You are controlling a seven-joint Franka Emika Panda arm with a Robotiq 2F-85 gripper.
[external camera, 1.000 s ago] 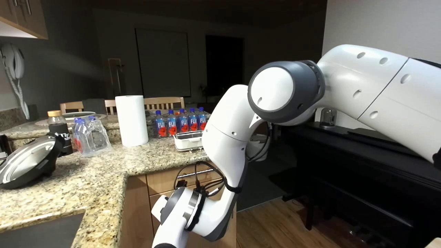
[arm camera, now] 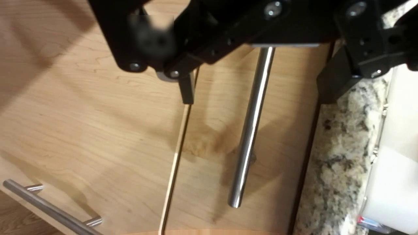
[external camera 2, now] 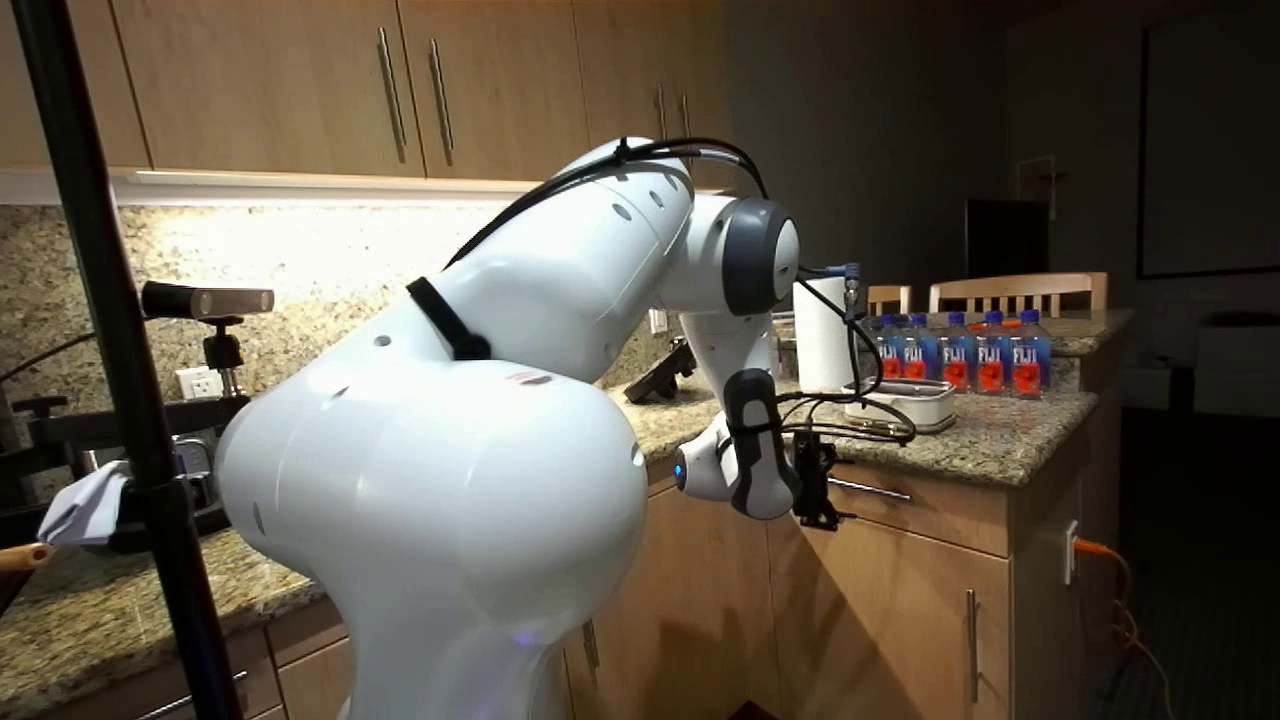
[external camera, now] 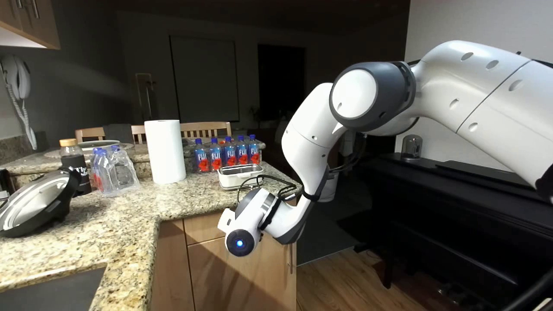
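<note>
In the wrist view my gripper is open, its two fingers spread wide with nothing held between them. The silver bar handle [arm camera: 252,125] of a wooden drawer [arm camera: 211,176] runs through the gap between the fingers, beyond the fingertips; neither finger visibly touches it. From the side, the black gripper [external camera 2: 828,516] hangs in front of the cabinet just left of the drawer handle [external camera 2: 872,488]. The drawer front looks flush with the cabinet. In the first exterior view the arm's wrist hides the gripper's fingers.
A granite counter edge [arm camera: 337,156] lies close beside the right finger. On the counter are a white container [external camera: 239,176], a paper towel roll [external camera: 164,152] and several water bottles [external camera: 228,154]. A lower door handle [external camera 2: 972,644] sits beneath the drawer.
The arm has risen and moved away from the first exterior camera, toward the cabinet.
</note>
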